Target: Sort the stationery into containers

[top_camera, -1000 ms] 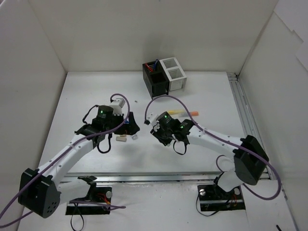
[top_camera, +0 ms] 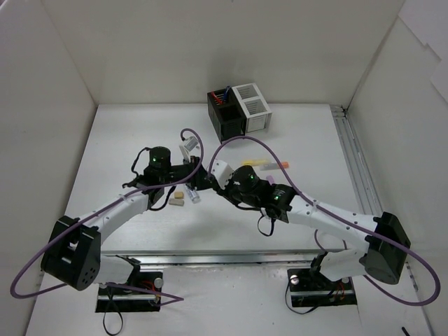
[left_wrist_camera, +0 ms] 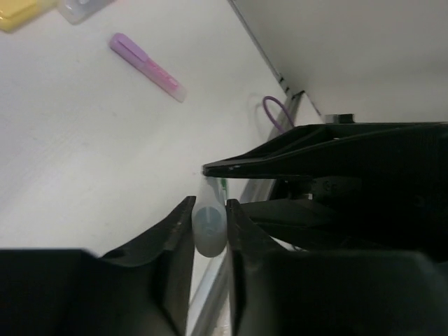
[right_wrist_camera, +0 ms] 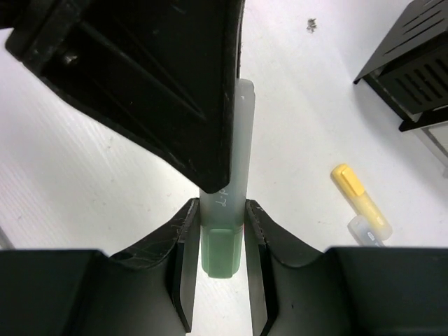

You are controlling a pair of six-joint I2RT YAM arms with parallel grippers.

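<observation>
Between the two arms, over the middle of the table, a pale translucent marker with a green end (right_wrist_camera: 220,252) is pinched by my right gripper, which is shut on it. My left gripper has its fingers close on both sides of the marker's other end (left_wrist_camera: 210,234); whether they press on it cannot be told. A dark finger (right_wrist_camera: 175,91) of the left gripper crosses in front of the marker in the right wrist view. At the back stand a black container (top_camera: 226,128) holding red and blue pens and a white slotted container (top_camera: 262,123).
A yellow highlighter (top_camera: 253,162), an orange one (top_camera: 280,165) and a purple-pink marker (left_wrist_camera: 148,66) lie on the right half. Erasers (top_camera: 176,202) and a clear-bodied item (top_camera: 193,196) lie near the left gripper. The table's far left is clear.
My left gripper has moved right until it meets the right gripper at the marker. The right arm has shifted slightly to the right, its gripper still near the middle.
</observation>
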